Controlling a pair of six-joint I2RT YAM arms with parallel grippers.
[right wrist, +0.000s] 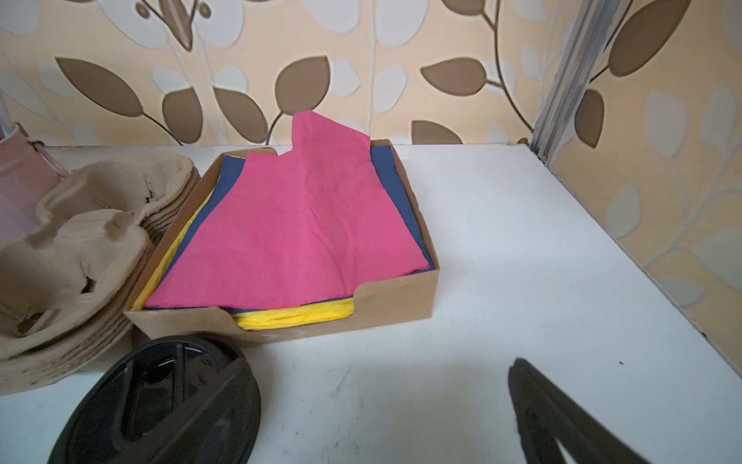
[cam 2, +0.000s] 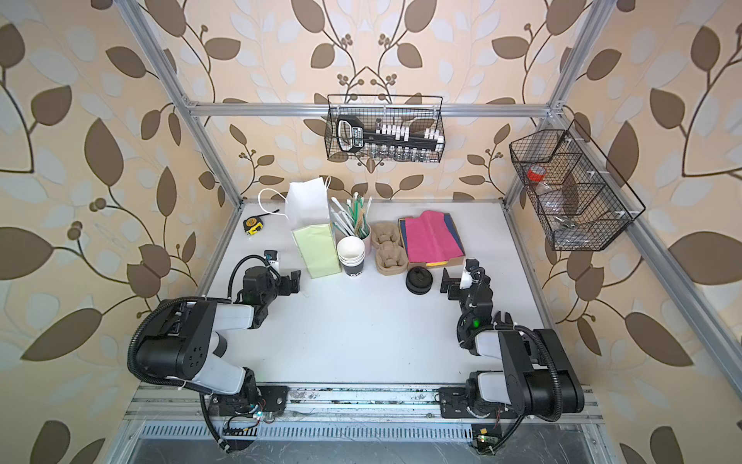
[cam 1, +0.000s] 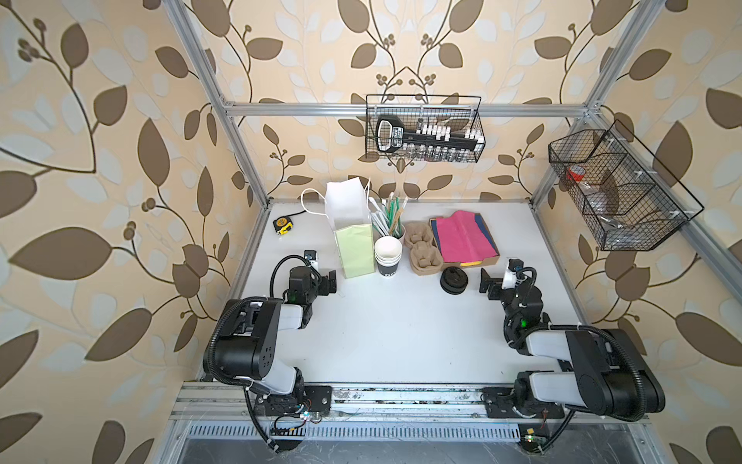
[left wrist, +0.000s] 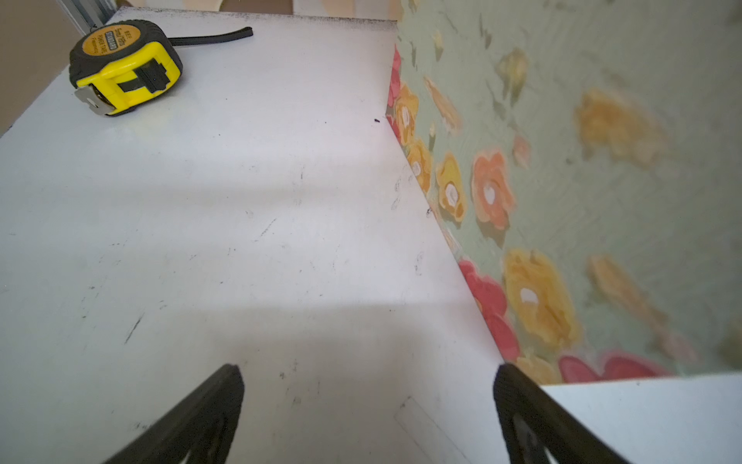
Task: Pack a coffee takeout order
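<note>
Near the table's left side my left gripper [cam 1: 334,281] is open and empty, just short of the pale green paper bag [left wrist: 587,193], which stands upright with white handles. Right of the bag are stacked paper cups [cam 1: 388,255] and, behind them, a holder of straws and stirrers [cam 2: 354,215]. Brown cup carriers [right wrist: 69,255] lie stacked beside a cardboard box [right wrist: 402,301] of napkins with a pink napkin [right wrist: 301,224] on top. Black lids [cam 1: 453,280] sit in front of them. My right gripper stands open and empty, the lids near its left finger.
A yellow tape measure [left wrist: 127,65] lies at the back left. Wire baskets hang on the back wall [cam 1: 425,128] and the right wall [cam 1: 626,185]. The front middle of the table [cam 1: 394,332] is bare.
</note>
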